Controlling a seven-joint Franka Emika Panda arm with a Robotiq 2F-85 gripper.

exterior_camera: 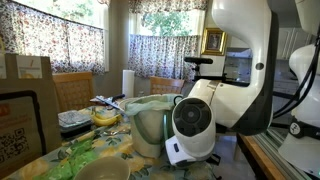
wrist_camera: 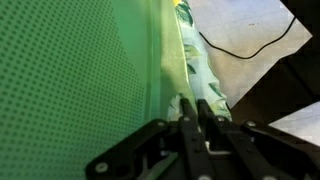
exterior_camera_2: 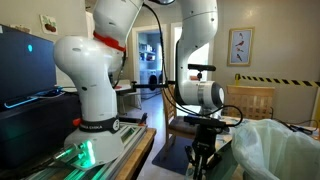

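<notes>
My gripper points down at the table's edge, beside a green bin (wrist_camera: 70,90) whose dotted wall fills the left of the wrist view. Its dark fingers are closed on the green rim, with the leaf-patterned tablecloth (wrist_camera: 200,65) showing on both sides of the tips. The exact pinch is hard to make out. In exterior view 1 the gripper (exterior_camera: 190,158) is low at the right of the bin (exterior_camera: 150,130). Exterior view 2 shows the gripper (exterior_camera_2: 198,160) just left of the bin's pale liner (exterior_camera_2: 275,148).
A round beige bowl (exterior_camera: 103,169) and green packets (exterior_camera: 82,152) lie on the table, with a cardboard box (exterior_camera: 22,130) at left. A paper towel roll (exterior_camera: 128,83) stands behind. In the wrist view, a thin black cable (wrist_camera: 240,50) crosses the pale floor.
</notes>
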